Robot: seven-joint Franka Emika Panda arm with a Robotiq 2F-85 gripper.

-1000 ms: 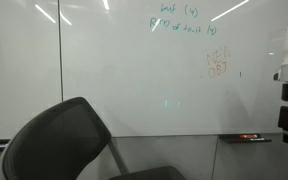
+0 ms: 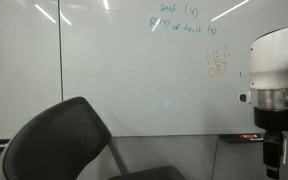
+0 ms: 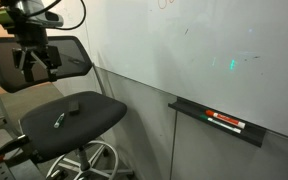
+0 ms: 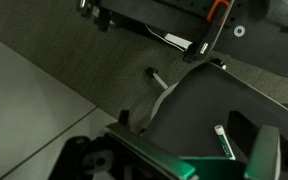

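A black office chair seat (image 3: 79, 118) holds a pale marker (image 3: 59, 121) and a small dark block (image 3: 74, 106). Above this seat, my gripper (image 3: 41, 78) points downward, its fingers apart and empty. In the wrist view the marker (image 4: 224, 142) lies on the seat (image 4: 189, 105), close to the right-hand finger; the dark block is hard to make out there. Exterior view 1 has the gripper (image 2: 274, 165) at the right edge, and the seat top with its objects does not show.
A whiteboard (image 2: 134, 70) covers the wall behind. Its ledge (image 3: 189, 107) carries a few markers (image 3: 224, 119), one with an orange-red body. The chair's mesh backrest (image 2: 59, 140) stands upright beside the seat. Grey floor (image 4: 84, 75) lies around the chair.
In exterior view 1 the arm has come further into view from the right edge, moving left and somewhat lower. The chair has stayed where it was.
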